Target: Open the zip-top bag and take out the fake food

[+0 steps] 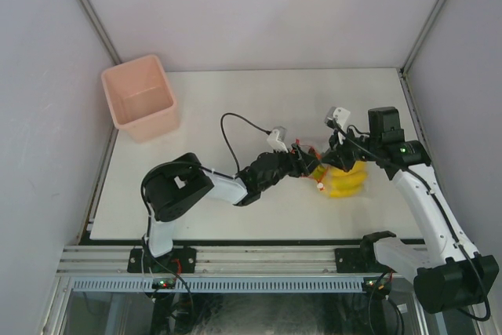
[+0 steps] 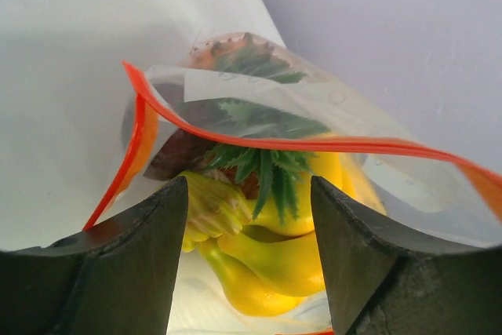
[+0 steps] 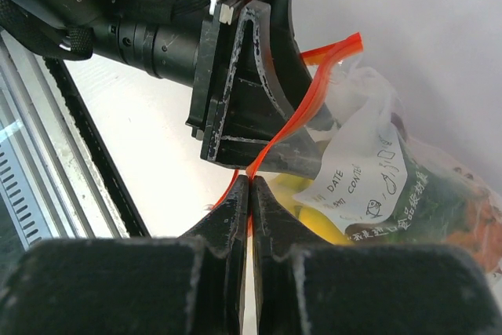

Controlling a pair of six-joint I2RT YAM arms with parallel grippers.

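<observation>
The zip top bag [image 1: 345, 184] lies at right of the table, its orange-rimmed mouth open in the left wrist view. Inside are yellow fake food [image 2: 259, 288], a green leafy piece [image 2: 274, 170] and darker items. My left gripper stands open at the mouth, fingers spread before the food, nothing clearly between them. My right gripper is shut on the orange zip strip [image 3: 302, 111] at the bag's edge, beside the left gripper.
A pink bin [image 1: 141, 123] stands at the back left. The white table [image 1: 196, 100] is otherwise clear at middle and left; walls border the back and sides.
</observation>
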